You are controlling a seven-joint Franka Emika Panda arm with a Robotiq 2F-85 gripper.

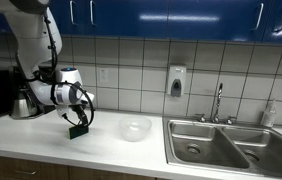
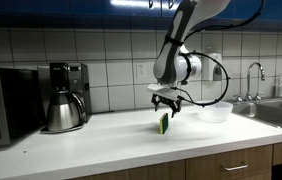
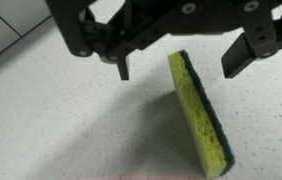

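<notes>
A yellow and dark green sponge (image 3: pixel 199 110) stands on its narrow edge on the white counter, green side facing the camera in exterior view 1. My gripper is open above it; in the wrist view the sponge's near end lies between the two separated fingers, closer to the right one. Neither finger appears to touch it. Exterior view 2 shows the sponge (image 2: pixel 164 123) just below my gripper (image 2: pixel 166 105), with the arm reaching down from above.
A clear bowl (image 1: pixel 135 128) stands on the counter to the right, before the double sink (image 1: pixel 217 143). A coffee maker (image 2: pixel 65 98) and a microwave (image 2: pixel 10 106) occupy the other end. The counter's front stretch is bare.
</notes>
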